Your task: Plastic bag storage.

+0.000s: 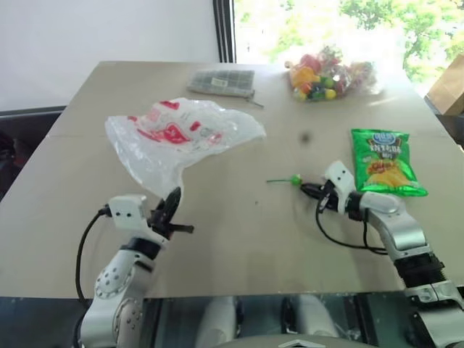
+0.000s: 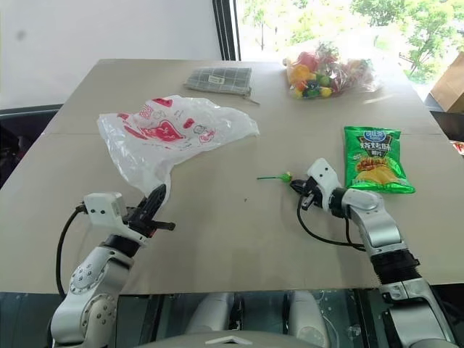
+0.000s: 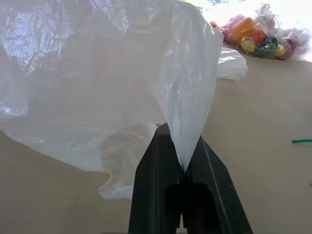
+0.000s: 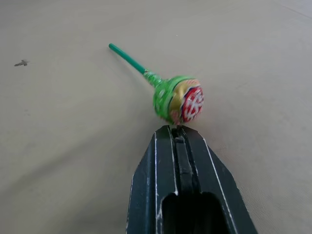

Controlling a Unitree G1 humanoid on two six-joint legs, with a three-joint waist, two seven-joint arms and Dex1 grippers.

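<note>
A white plastic bag with red print (image 1: 177,138) lies spread over the left half of the table. Its near corner is pinched by my left gripper, which is shut on it and lifts that part slightly. On the bare table lies a lollipop (image 4: 178,99) in a green, gold and red wrapper, its green stick pointing left. My right gripper is shut with nothing between its fingers, its tips right at the candy's near side. A green snack packet (image 1: 384,163) lies to the right, beyond the right wrist.
A clear bag of colourful toy fruit (image 1: 326,76) sits at the back right, by the window. A grey checked pouch (image 1: 223,83) lies at the back. The table's middle and front are otherwise clear.
</note>
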